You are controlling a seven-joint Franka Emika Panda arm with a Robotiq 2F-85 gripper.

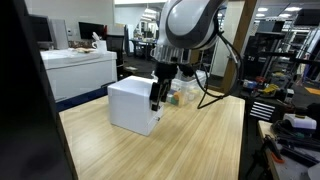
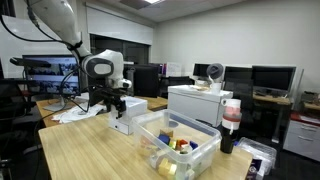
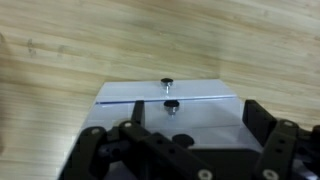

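A small white cabinet with little knobs on its front stands on the wooden table. My gripper is low at the cabinet's knobbed side and covers part of it in exterior view 1. Looking down in the wrist view, three knobs in a row stick out from the white cabinet. The fingers are open, with dark fingers to either side of the nearest knob. Whether they touch the cabinet I cannot tell.
A clear bin holding several colourful items stands close to the cabinet. Behind it are a white-lidded dark cup and a small clear tray. Bare table lies in front of the cabinet.
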